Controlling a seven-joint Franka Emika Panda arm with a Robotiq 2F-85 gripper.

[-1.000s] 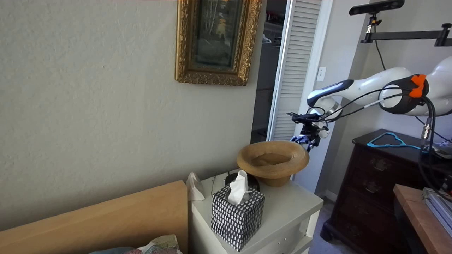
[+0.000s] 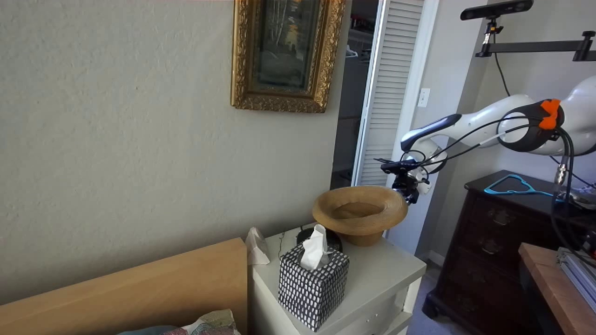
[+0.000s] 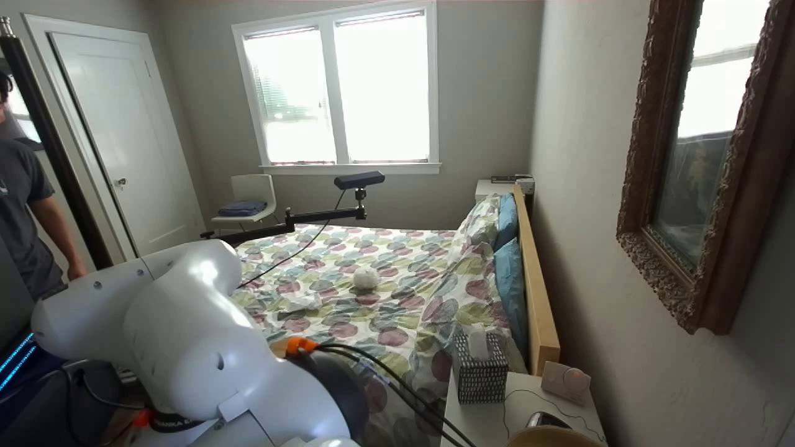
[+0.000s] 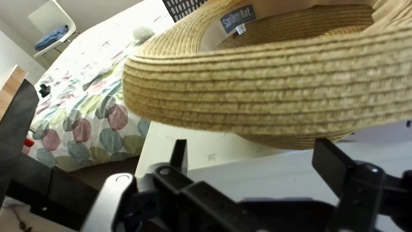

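A tan straw hat [image 2: 362,209] rests upside down, brim up, on the white nightstand [image 2: 385,263]. In the wrist view the hat's brim [image 4: 266,91] fills the upper right, and a dark label shows inside the crown. My gripper is open, its two black fingers spread wide below the near edge of the brim, with nothing held between them. Seen from exterior view 1, the gripper [image 2: 403,195] is at the hat's right edge, its fingertips partly hidden behind the brim. Whether they touch the hat cannot be told.
A black-and-white tissue box [image 2: 313,284] stands in front of the hat. Beside the wall is a small pale triangular object [image 2: 257,247]. The bed [image 3: 358,253] lies beyond the nightstand. A dark dresser [image 2: 491,234] with a blue hanger [image 2: 517,185] stands at the right.
My arm and gripper have moved slightly down and to the left in exterior view 1, closer to the brim. The hat has not visibly moved.
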